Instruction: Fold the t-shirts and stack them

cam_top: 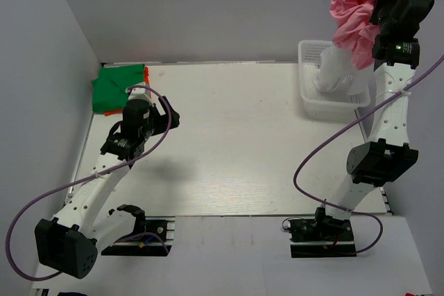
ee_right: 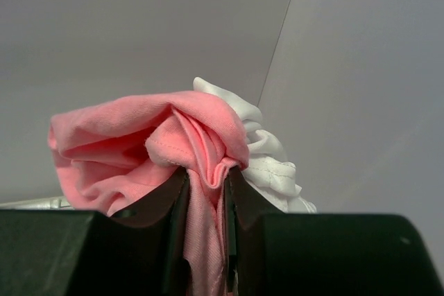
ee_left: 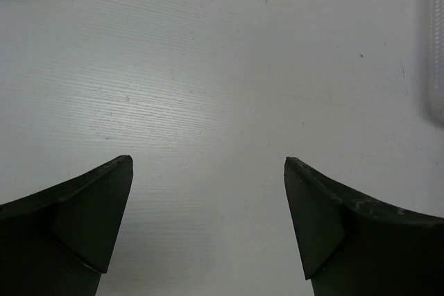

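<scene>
High over the back right corner, my right gripper grips a bunched pink shirt (cam_top: 355, 24), its folds pinched between the fingers. In the right wrist view, white cloth (ee_right: 267, 161) bulges up behind the pink shirt (ee_right: 125, 126); whether it is pinched too I cannot tell. White cloth (cam_top: 334, 71) also shows at a basket (cam_top: 331, 111), below the pink shirt. On the left, my left gripper stands open above bare table. Folded green (cam_top: 116, 86) and orange (cam_top: 114, 112) cloth lies stacked at the back left corner.
The white table (cam_top: 229, 136) is clear through its middle. Grey walls close it in at the back and both sides. A purple cable (cam_top: 331, 136) loops along the right arm.
</scene>
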